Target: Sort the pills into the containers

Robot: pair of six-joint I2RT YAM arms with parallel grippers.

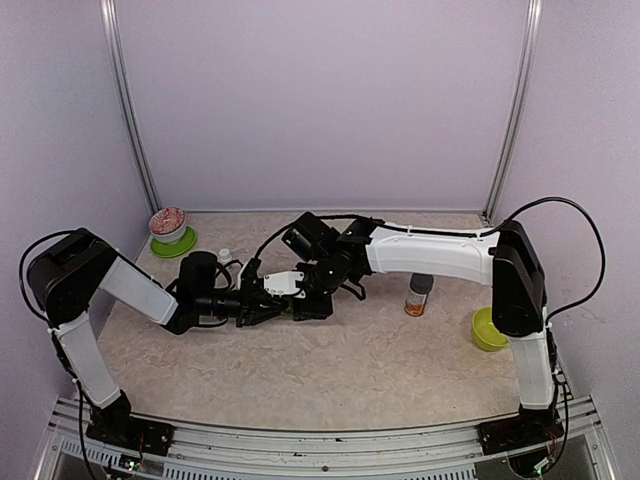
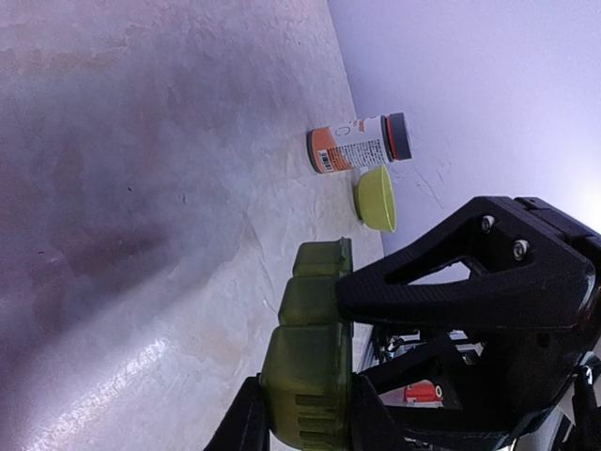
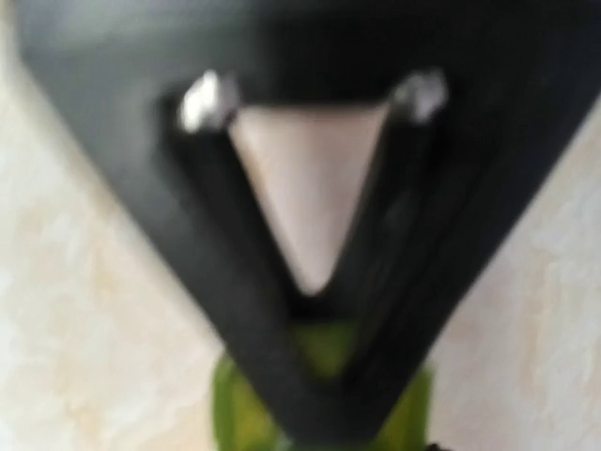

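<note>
A translucent green pill organizer (image 2: pixel 310 376) with several lidded compartments stands up between the fingers of my left gripper, which is shut on it. My right gripper reaches in from the right with its fingers apart; its upper fingertip is at the organizer's upper right edge. Whether it touches is unclear. In the right wrist view one blurred black finger (image 3: pixel 319 404) covers much of the green organizer (image 3: pixel 235 413). From above, both grippers meet mid-table and hide the organizer. An orange-labelled pill bottle (image 1: pixel 417 298) with a dark cap stands to the right. No loose pills show.
At the right side sits a yellow-green bowl (image 1: pixel 487 330). A green plate (image 1: pixel 180 246) under a red-and-white bowl (image 1: pixel 168 224) is at the back left. A small white bottle (image 1: pixel 225 256) stands behind the left arm. The front of the table (image 1: pixel 290 385) is clear.
</note>
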